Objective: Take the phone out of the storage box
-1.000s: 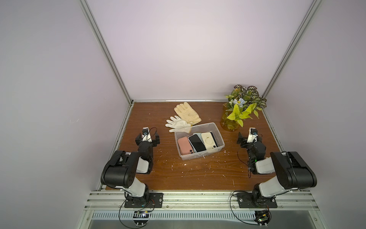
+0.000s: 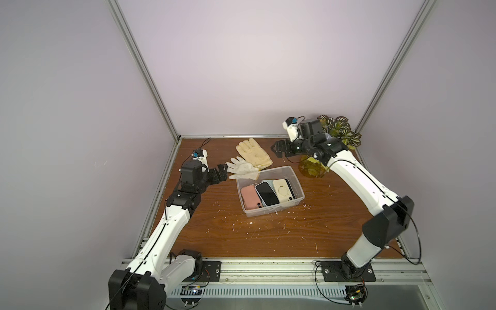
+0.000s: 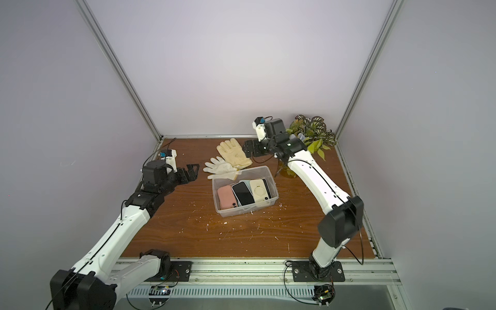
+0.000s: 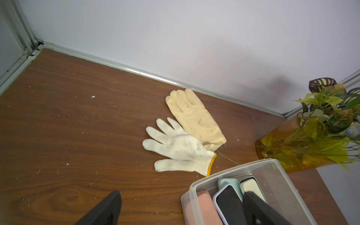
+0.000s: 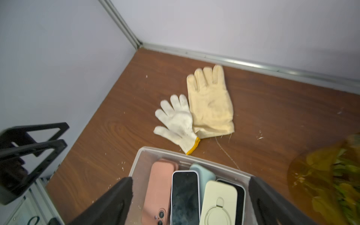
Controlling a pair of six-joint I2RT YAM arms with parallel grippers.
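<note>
A clear plastic storage box (image 2: 298, 186) stands on the wooden table with several phones lying side by side in it. From left to right these are a pink phone (image 5: 160, 187), a phone with a dark screen (image 5: 184, 196), a light-blue one (image 5: 203, 174) partly covered, a cream phone (image 5: 219, 204) and a dark one (image 5: 239, 198) at the right. My left gripper (image 2: 218, 173), open and empty, hangs left of the box. Above the back of the box is my right gripper (image 2: 281, 148), also open with nothing between its fingers.
A white glove (image 4: 183, 150) and a cream glove (image 4: 196, 118) lie behind the box. At the back right, an amber vase (image 4: 285, 142) of leafy plants (image 2: 338, 129) stands close to the right arm. The table front is clear apart from small scraps.
Both arms have unfolded and reached out over the table. The right gripper has moved left and back to above the box's rear; the left has moved slightly right and back. Box and phones stay put.
</note>
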